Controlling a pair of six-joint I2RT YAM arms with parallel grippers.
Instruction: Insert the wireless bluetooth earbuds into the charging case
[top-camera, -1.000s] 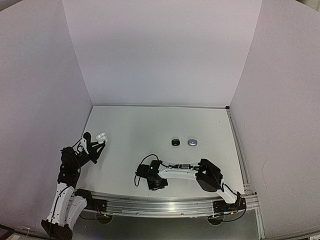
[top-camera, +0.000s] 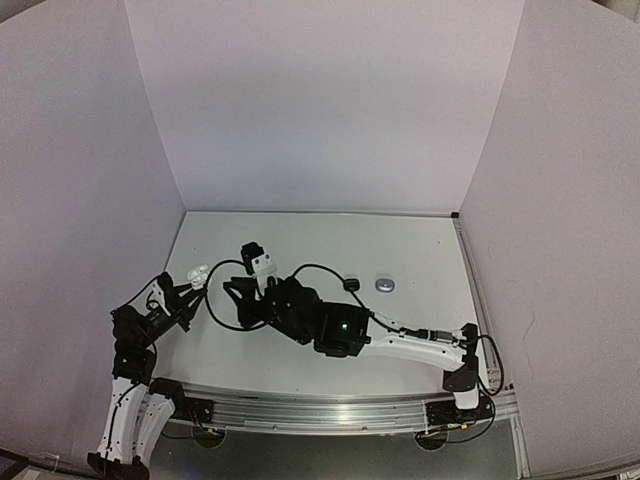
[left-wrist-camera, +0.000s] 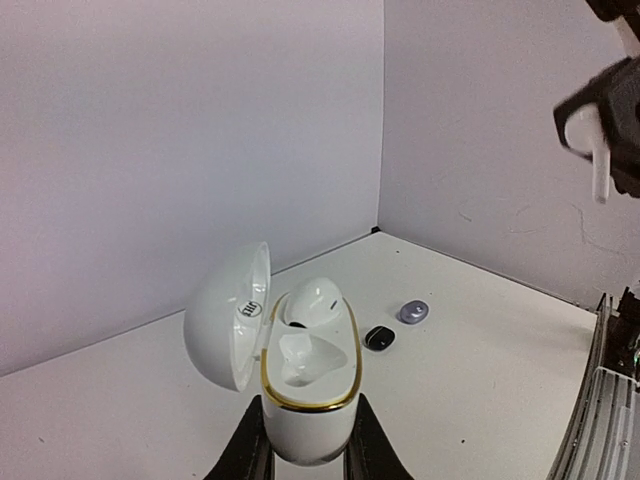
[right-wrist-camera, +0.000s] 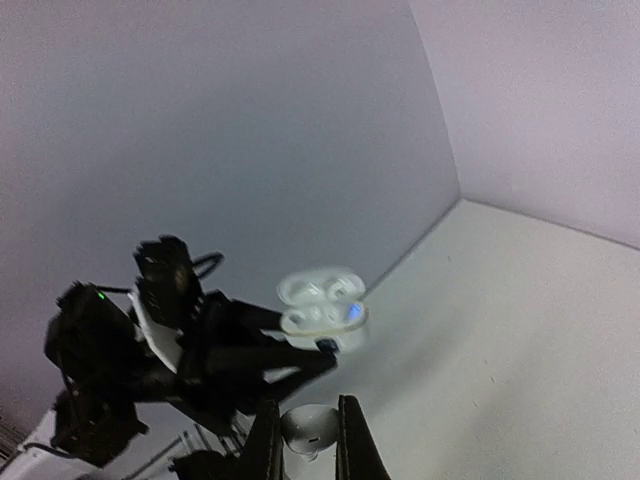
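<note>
The white charging case (left-wrist-camera: 310, 420) is gripped at its base by my left gripper, lid (left-wrist-camera: 225, 320) swung open. A white earbud (left-wrist-camera: 315, 302) sits in its far slot, while the near slot (left-wrist-camera: 308, 360) is empty. In the top view the case (top-camera: 198, 274) is held up at the left side. My right gripper is shut on another white earbud (right-wrist-camera: 308, 428). That earbud (left-wrist-camera: 585, 130) shows at the upper right of the left wrist view, stem down, well apart from the case.
A black oval case (left-wrist-camera: 379, 338) and a purple one (left-wrist-camera: 413, 312) lie on the white table (top-camera: 420, 250), right of centre in the top view. The table's back part is clear. Walls stand at the back and both sides.
My right arm has reached far left and risen, now close to the left gripper. The left gripper has shifted slightly left and lower in the top view, still with the case.
</note>
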